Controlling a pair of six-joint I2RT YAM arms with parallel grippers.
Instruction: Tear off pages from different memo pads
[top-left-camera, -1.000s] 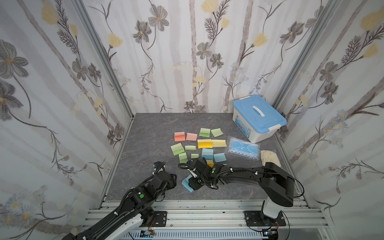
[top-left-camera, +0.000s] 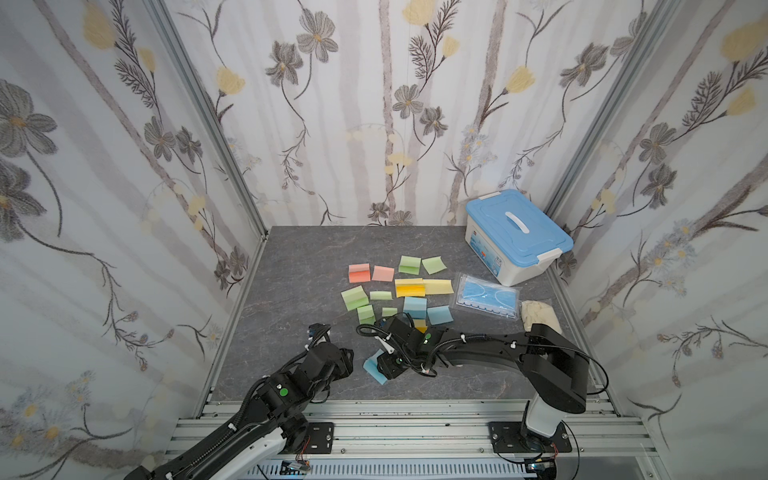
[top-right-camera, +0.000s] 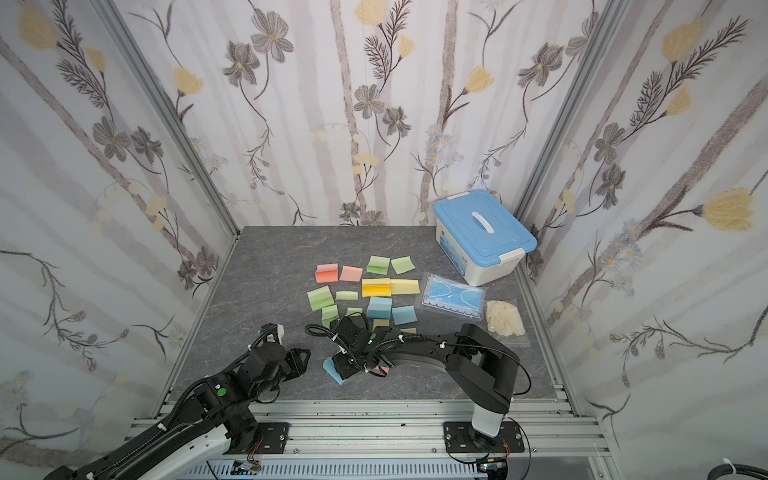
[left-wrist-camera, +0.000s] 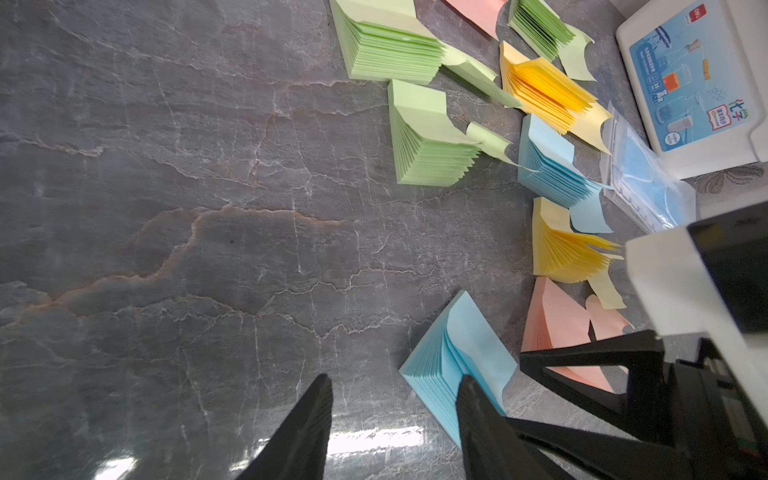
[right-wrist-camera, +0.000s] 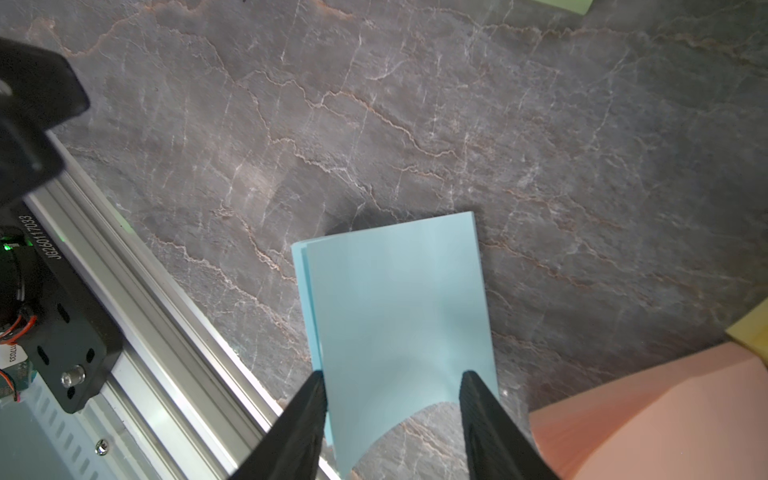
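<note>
A blue memo pad lies near the table's front, its top page lifted slightly and its pages fanned in the left wrist view. My right gripper is over it, fingers apart at the pad's front edge. My left gripper hangs to the left of the pad, above bare table; I cannot tell whether anything is between its fingers. Pink (left-wrist-camera: 552, 312), yellow (left-wrist-camera: 560, 240) and green (left-wrist-camera: 424, 144) pads lie beyond, several with loose pages beside them.
A lidded storage box (top-left-camera: 516, 224) stands at the back right, with a plastic packet (top-left-camera: 485, 296) and a beige bag (top-left-camera: 537, 313) in front. The table's left side (top-left-camera: 280, 280) is clear.
My right arm has shifted very slightly over the blue pad. The left arm and the other pads have not visibly moved.
</note>
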